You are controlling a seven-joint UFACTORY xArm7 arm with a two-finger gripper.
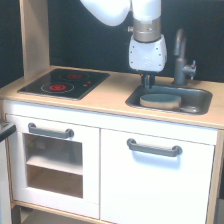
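Note:
Inside the dark sink point(203, 101) at the right of the counter lies a rounded grey-green thing with a tan edge point(160, 101). Only its upper part shows, so I cannot tell whether it is a pot or how it is tilted. My white arm comes down from the top, and my gripper point(148, 82) points down over the sink's left part, just above the back-left side of that thing. The dark fingers are small and seen close together. Whether they touch the thing or hold it is not clear.
A black cooktop point(65, 83) with red rings is set into the left of the wooden counter point(115, 92). A grey faucet point(181, 60) rises behind the sink. Below are a glass-fronted oven door point(52, 126) and a white cabinet door point(155, 180) with dark handles.

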